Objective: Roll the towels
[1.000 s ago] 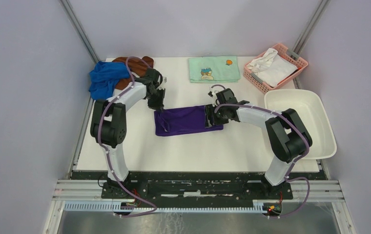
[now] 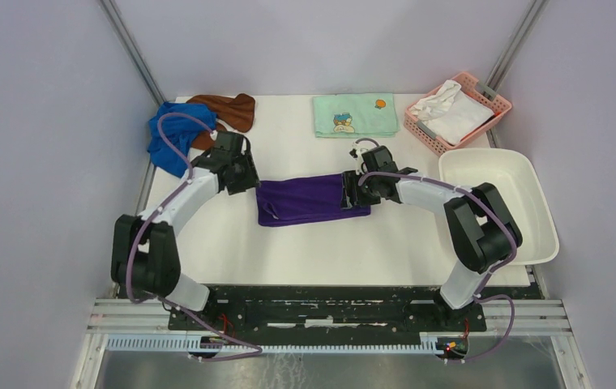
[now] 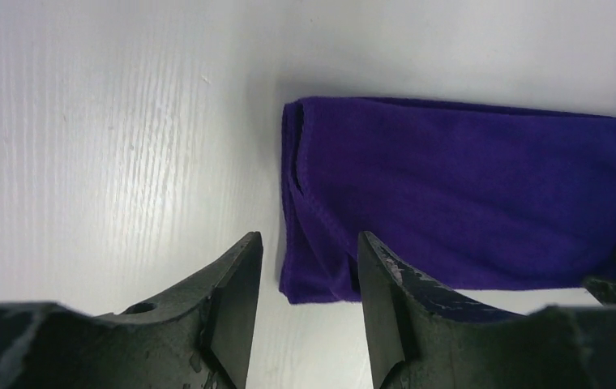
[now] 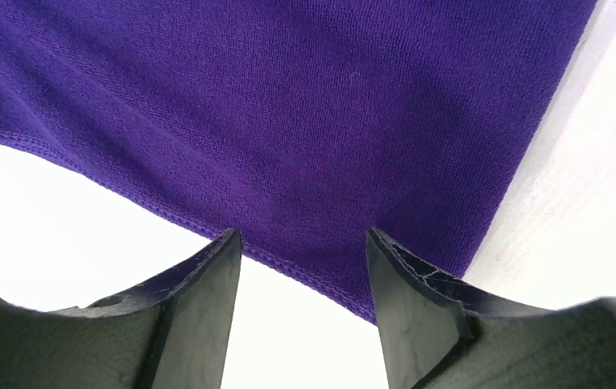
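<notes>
A dark purple towel [image 2: 309,198] lies folded in a long strip across the middle of the table. Its left end has a loose diagonal fold [image 3: 317,215], seen in the left wrist view. My left gripper [image 2: 254,180] hovers by that end, its fingers [image 3: 236,300] apart with no cloth gripped between them. Over the towel's right end is my right gripper [image 2: 349,194]. In the right wrist view its fingers [image 4: 207,300] stand wide, the near hem of the towel [image 4: 305,271] passing across the gap, not pinched.
A folded green towel [image 2: 357,115] lies at the back. Blue cloth [image 2: 171,134] and brown cloth [image 2: 236,109] are heaped at back left. The pink basket [image 2: 503,105] holds white cloths; a white tub [image 2: 540,203] stands right. The table's front is clear.
My left gripper has moved left, off the towel's top left corner to just beside that end, and its arm has swung outward. The right arm and the towel look nearly unchanged.
</notes>
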